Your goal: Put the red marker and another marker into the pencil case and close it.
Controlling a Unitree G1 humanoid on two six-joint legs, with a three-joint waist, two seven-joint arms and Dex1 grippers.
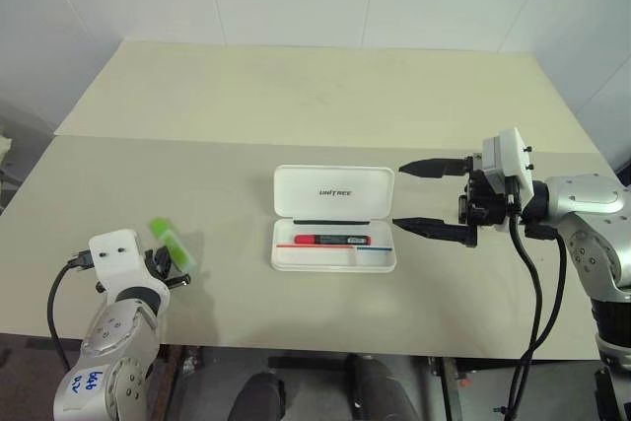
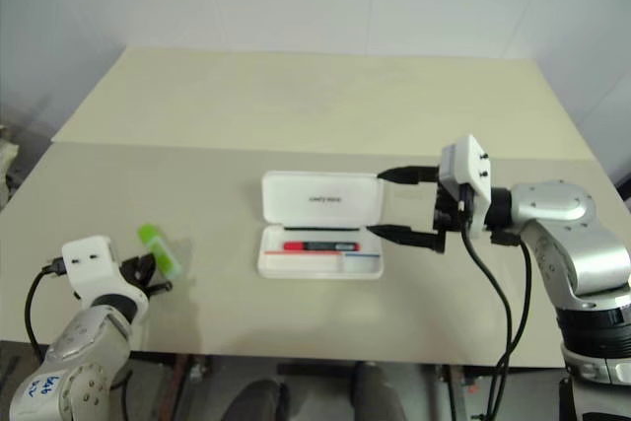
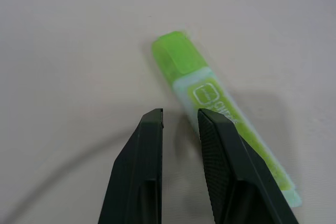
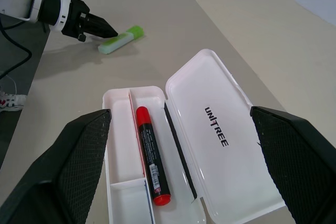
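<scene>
The red marker [image 4: 152, 156], black-bodied with red ends, lies in the long compartment of the white pencil case [image 4: 121, 156], whose lid [image 4: 226, 166] is folded back. A green highlighter [image 3: 226, 114] rests flat on the table at the left, slanting. My left gripper is slightly open, its fingers drawn close with nothing between them. The highlighter lies past its fingertips, its lower part behind the right-hand finger in the left wrist view. On the case's right side my right gripper [image 1: 399, 195] stands wide open and empty.
Two smaller compartments [image 4: 123, 140] of the case are empty. Bare table [image 1: 227, 194] lies between the highlighter and the case. The table's front edge [image 1: 246, 348] runs just below the case and the left arm.
</scene>
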